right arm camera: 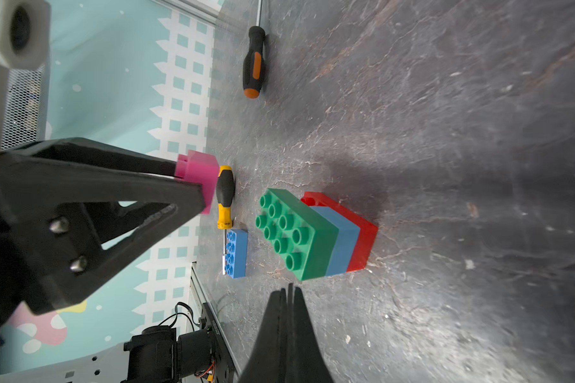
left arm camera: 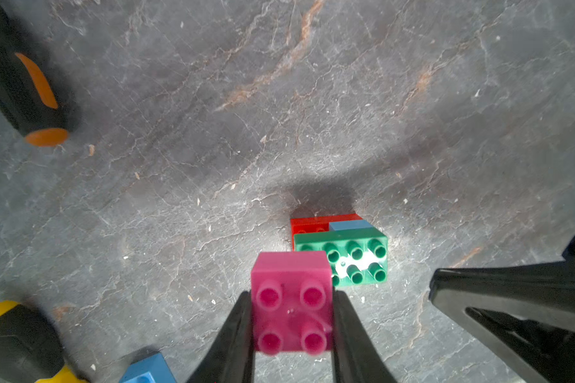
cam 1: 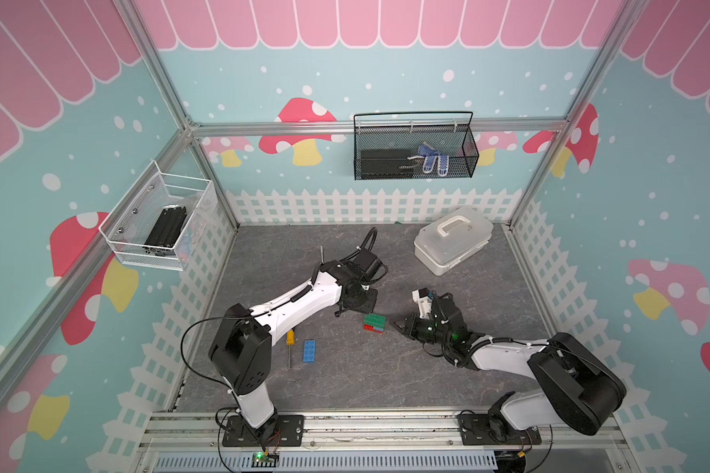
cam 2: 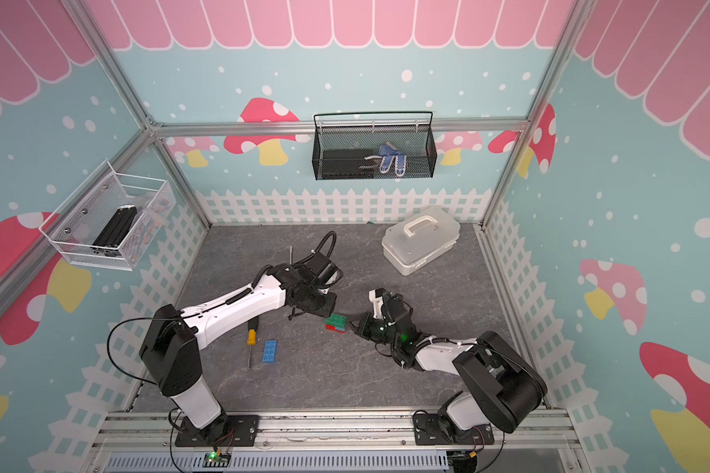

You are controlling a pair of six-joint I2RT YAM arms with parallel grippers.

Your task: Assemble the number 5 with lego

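A pink brick (left arm camera: 292, 300) is pinched between the fingers of my left gripper, which is shut on it. Lower down on the table stands a small stack: a green brick (right arm camera: 300, 233) on top, a blue brick (right arm camera: 341, 239) beneath, and a red brick (right arm camera: 364, 239) at the bottom. Seen from above in the left wrist view, the pink brick overlaps one corner of the green brick (left arm camera: 357, 258); the right wrist view shows it apart from the stack. My right gripper is beside the stack, its fingertips very close together with nothing visible between them.
Another blue brick (cam 1: 309, 351) lies alone at the front left, near a yellow-handled screwdriver (cam 1: 290, 337). An orange-and-black screwdriver (right arm camera: 254, 63) lies farther off. A lidded case (cam 1: 453, 239) occupies the back right. Bare table (cam 1: 378, 370) lies in front of the stack.
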